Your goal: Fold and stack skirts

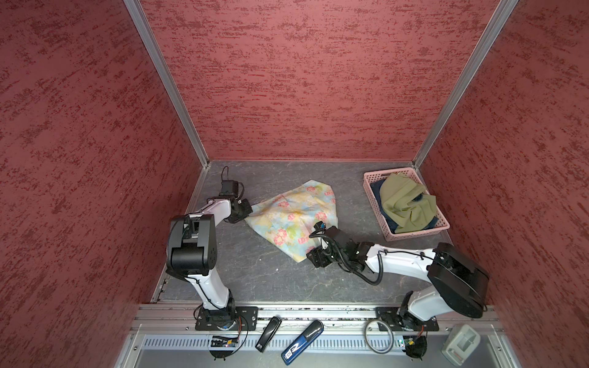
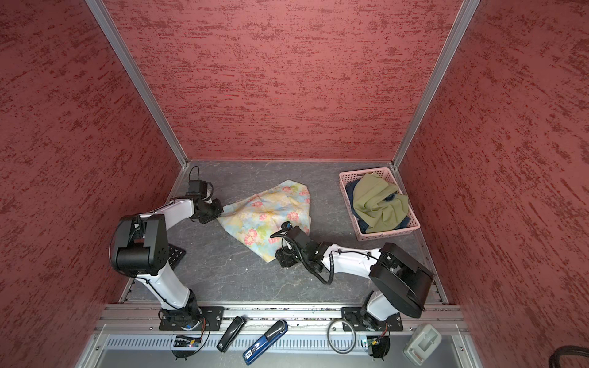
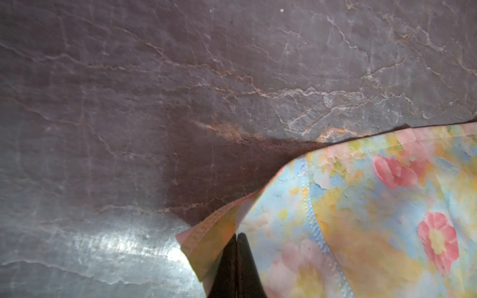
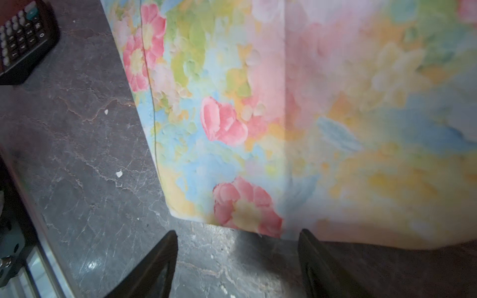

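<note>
A floral skirt point(image 1: 291, 214) in blue, yellow and pink lies spread on the grey table, its narrow end to the left. At that end my left gripper is shut, with the cloth pinched between its fingertips and a small corner turned over beside them. Above the near edge, at the right, is my right gripper. Its fingers point(image 4: 166, 258) stand wide apart, and the hem of the skirt point(image 4: 248, 198) runs just ahead of them, with nothing held between. From above, this gripper hides the skirt's near right corner.
A pink basket point(image 1: 369, 191) at the right holds an olive garment point(image 1: 408, 205) and dark blue cloth. A dark keypad point(image 2: 176, 255) lies by the left arm. Bare table shows in front of and behind the skirt.
</note>
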